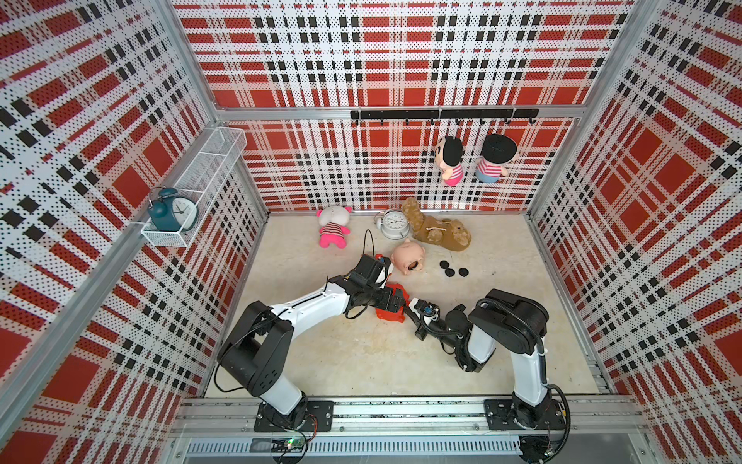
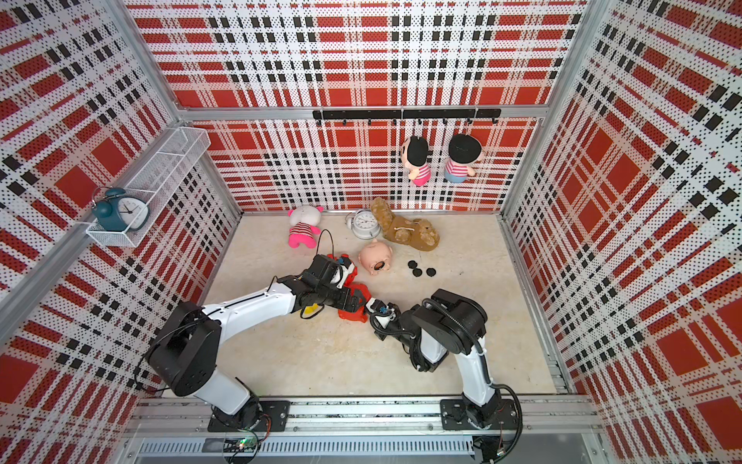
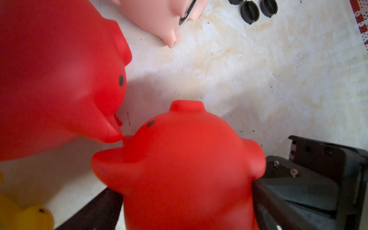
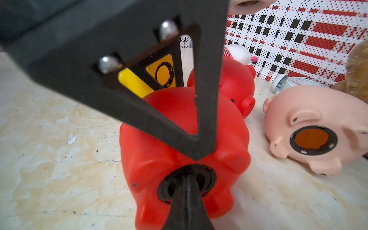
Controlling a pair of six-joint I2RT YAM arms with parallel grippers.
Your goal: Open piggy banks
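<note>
A red piggy bank [image 3: 187,164] lies on the table between both grippers. My left gripper is around it from above, a finger on each side. My right gripper is shut, its tip at the black round fitting on the bank's underside, partly hiding it. A second red piggy bank [image 3: 61,76] sits beside the first. A pink piggy bank [image 4: 314,103] lies on its side, its ringed underside showing. Several black caps [image 3: 249,12] lie to the right of it. A yellow object [image 3: 26,216], partly hidden, is left of the red banks.
A pink plush [image 1: 333,228], an alarm clock [image 1: 395,223] and a brown plush [image 1: 440,232] lie along the back wall. A teal clock [image 1: 170,210] sits in the left wire basket. The table's right side is mostly clear.
</note>
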